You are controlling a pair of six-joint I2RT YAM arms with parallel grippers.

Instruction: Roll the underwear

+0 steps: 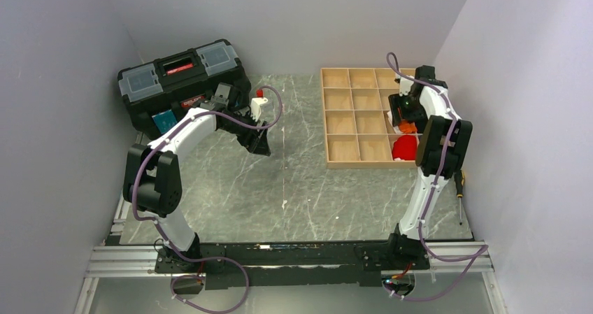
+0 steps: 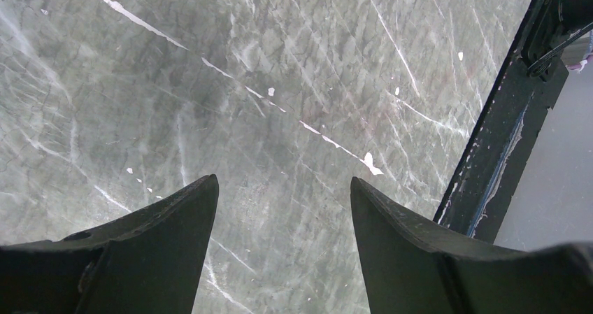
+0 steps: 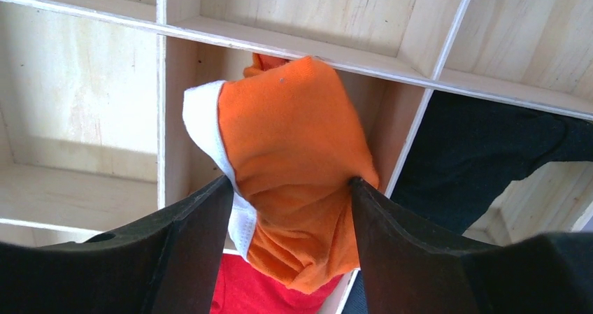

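The orange underwear (image 3: 301, 139) with a white band lies bundled in one compartment of the wooden tray (image 1: 374, 165), partly over its edge toward a red cloth (image 3: 259, 286). My right gripper is over it with fingers apart, one at the white-band side and the other against the orange cloth. Whether the cloth is pinched does not show. In the top view the right arm hides part of this bundle. My left gripper stands open above bare table, empty.
Black cloth (image 3: 482, 160) lies in the compartment beside the orange one. Several tray compartments on the left are empty. A toolbox (image 1: 183, 69) stands at the back left, a screwdriver (image 1: 459, 188) at the right. The middle of the table is clear.
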